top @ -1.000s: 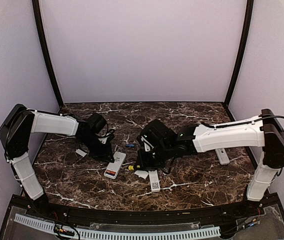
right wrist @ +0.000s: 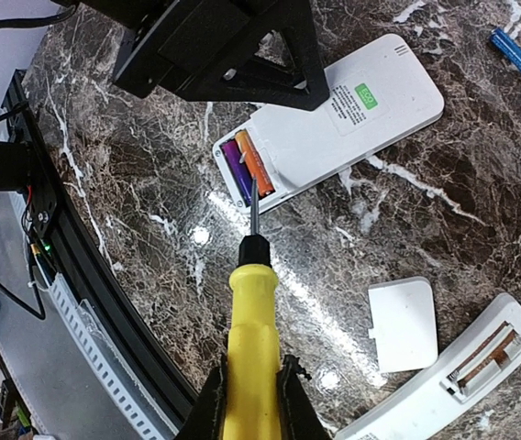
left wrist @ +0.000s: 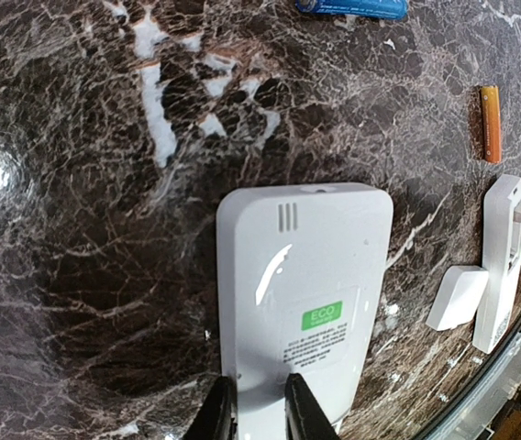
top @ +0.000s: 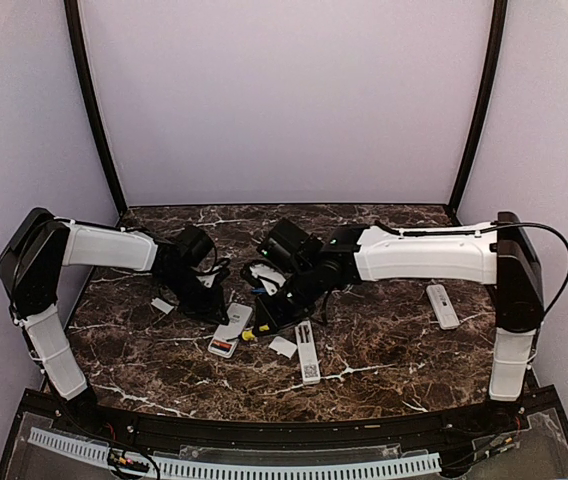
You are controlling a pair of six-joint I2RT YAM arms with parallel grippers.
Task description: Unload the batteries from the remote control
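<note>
A white remote control [right wrist: 384,90] lies back side up, its battery bay uncovered at the near end. Inside sit a purple battery [right wrist: 236,171] and an orange battery [right wrist: 257,167], side by side. My left gripper is shut on the remote's body, pinning it from above. My right gripper is shut on the yellow handle of a screwdriver [right wrist: 253,302]. The metal tip of that tool appears at the bay, over the end of the orange battery; whether it touches cannot be told.
A loose blue battery [right wrist: 519,59] and a loose orange battery [left wrist: 490,124] lie on the marble table. A white cover [right wrist: 403,324] rests beside a second remote [right wrist: 453,376]. Another remote [top: 443,306] is far right; a small white piece [top: 162,305] is left.
My right gripper has moved left with the screwdriver, from beside the white cover to the remote's near end. The left arm and the remote have stayed in place.
</note>
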